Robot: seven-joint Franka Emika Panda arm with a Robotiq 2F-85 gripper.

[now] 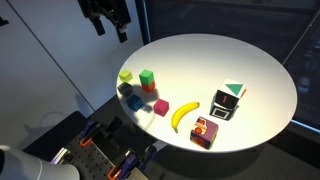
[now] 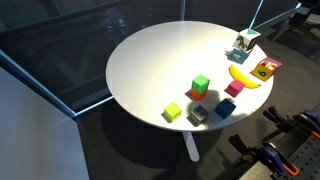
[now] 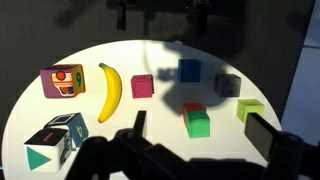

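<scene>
High above the table's left side, my gripper (image 1: 111, 30) stands open, its two fingers wide apart and nothing between them. In the wrist view, a green cube (image 3: 199, 124) rests on a red cube (image 3: 192, 107), and both show in the gap between the fingers, well below. Around them sit a yellow-green cube (image 3: 250, 108), a dark grey cube (image 3: 229, 85), a blue cube (image 3: 189, 70) and a magenta cube (image 3: 143, 86). A yellow banana (image 3: 110, 92) lies beside the magenta cube.
A colourful patterned cube (image 1: 204, 132) is near the banana. Two picture blocks, one white with a green triangle (image 1: 234, 88) and one dark and white (image 1: 222, 107), stand together. The white round table (image 1: 200, 50) is bare over its far half.
</scene>
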